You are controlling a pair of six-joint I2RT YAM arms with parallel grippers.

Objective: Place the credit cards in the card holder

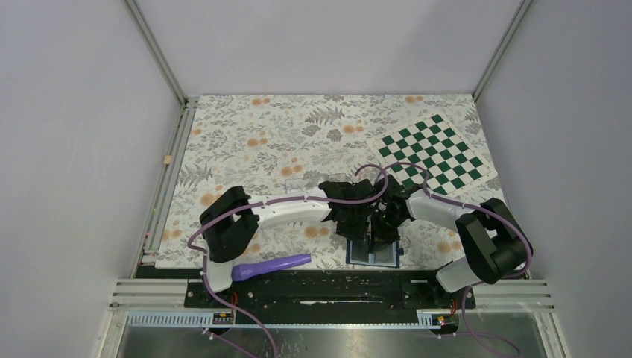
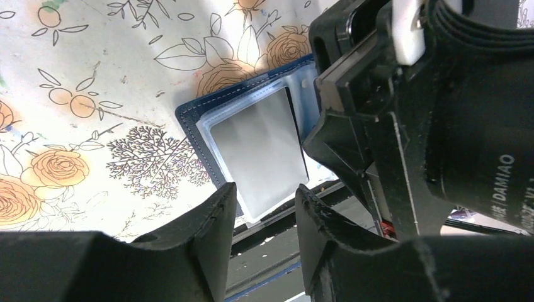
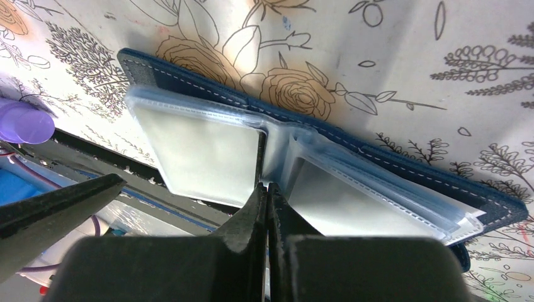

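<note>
The card holder (image 1: pixel 358 253) lies open at the table's front edge: dark blue cover with stitching, translucent sleeves (image 2: pixel 258 145) (image 3: pixel 195 151). My left gripper hangs over it, part open, with nothing visible between its fingers. My right gripper is shut at the middle of the holder, between the two sleeve stacks, with nothing showing between its fingers. In the top view both wrists crowd over the holder and hide much of it. I cannot tell whether the sleeves contain cards.
A checkerboard mat (image 1: pixel 428 149) lies at the back right. A purple tube (image 1: pixel 272 265) lies along the front left edge. The back left of the patterned table is clear. My two grippers are very close together.
</note>
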